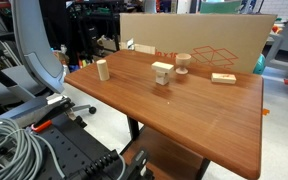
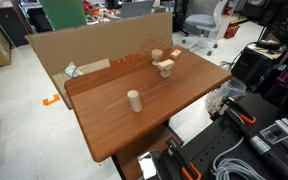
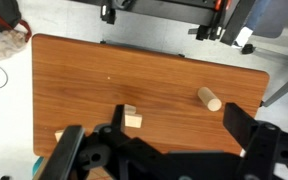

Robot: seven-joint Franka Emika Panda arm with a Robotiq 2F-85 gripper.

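Note:
A small pale wooden cylinder [image 1: 102,69] stands upright near the table's left edge in the first exterior view. Toward the middle is a pale block piece [image 1: 162,73] with a wider top. Behind it sits a cup-shaped wooden piece [image 1: 182,62], and a flat block [image 1: 223,78] lies farther right. The second exterior view also shows the cylinder [image 2: 135,100], apart from the other pieces. From high above the table, my gripper stands open in the wrist view, with dark fingers spread and nothing held. The cylinder [image 3: 209,99] shows beside the right finger.
The brown wooden table [image 1: 199,110] has wide bare areas around the pieces. A cardboard panel [image 1: 209,42] rises along its back edge. Coiled cables [image 1: 12,150] lie on the dark robot stand at lower left.

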